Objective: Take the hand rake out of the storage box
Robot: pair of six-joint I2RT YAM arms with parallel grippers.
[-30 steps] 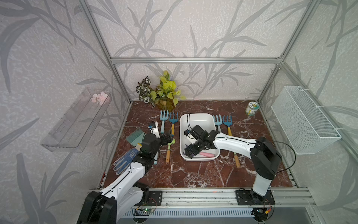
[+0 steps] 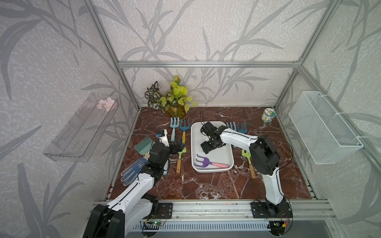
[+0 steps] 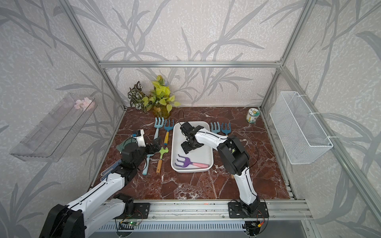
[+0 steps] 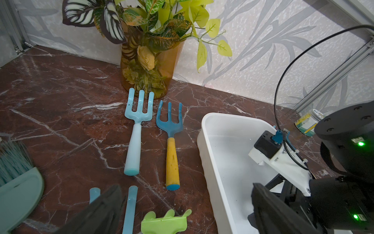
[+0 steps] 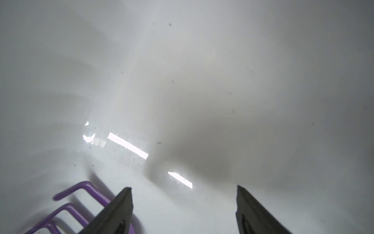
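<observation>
A purple hand rake with pink handle (image 2: 218, 164) lies in the front of the white storage box (image 3: 174, 134); its purple tines (image 5: 93, 191) show at lower left of the right wrist view. My right gripper (image 2: 206, 144) is over the box floor, behind the rake, open with nothing between its fingers. My left gripper (image 2: 177, 147) hangs open left of the box, above the tools on the table; its blurred fingers (image 4: 272, 206) stand wide apart in the left wrist view.
Forks (image 4: 171, 156), green tools, a brush and gloves (image 2: 133, 170) lie around the box. A plant vase (image 2: 176, 111) stands at the back, a can (image 2: 268, 115) at back right. The front centre of the table is mostly clear.
My right gripper has risen and moved back from the rake, which now shows uncovered in the box. The left arm has not moved.
</observation>
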